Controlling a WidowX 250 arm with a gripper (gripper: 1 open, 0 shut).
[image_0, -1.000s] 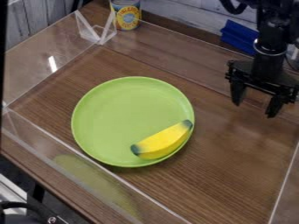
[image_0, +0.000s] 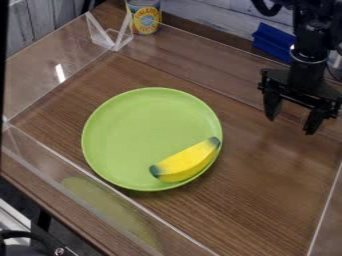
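A black gripper hangs at the right over the wooden table, its two fingers spread apart with nothing visible between them. Left of it lies a green plate with a yellow toy banana on its lower right part. The gripper is apart from both.
At the back stand a can at the upper left and a blue object behind the arm. A clear plastic edge runs along the left. The wooden table is bare right of and behind the plate.
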